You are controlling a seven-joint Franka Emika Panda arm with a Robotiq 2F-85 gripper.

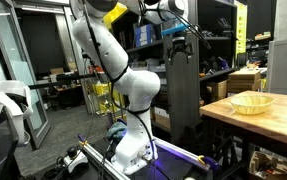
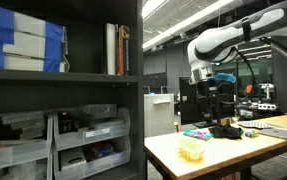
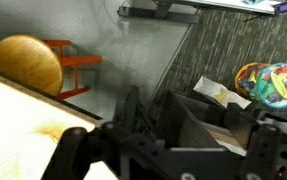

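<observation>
My gripper looks open in the wrist view, its dark fingers well apart and no object visible between them. In exterior view 1 the gripper (image 1: 179, 48) hangs high in front of the dark shelving, above the tabletop's height and left of the table. A pale yellow bowl (image 1: 251, 102) sits on the wooden table. Exterior view 2 shows the same bowl (image 2: 191, 148) near the table's edge, apart from my gripper (image 2: 211, 104).
Dark cloth (image 2: 226, 131) and several small items lie on the table (image 2: 169, 151). Below in the wrist view are a round wooden stool (image 3: 25, 65) and a tub of colourful things (image 3: 274, 86). Shelving (image 1: 183, 95) stands close to the arm.
</observation>
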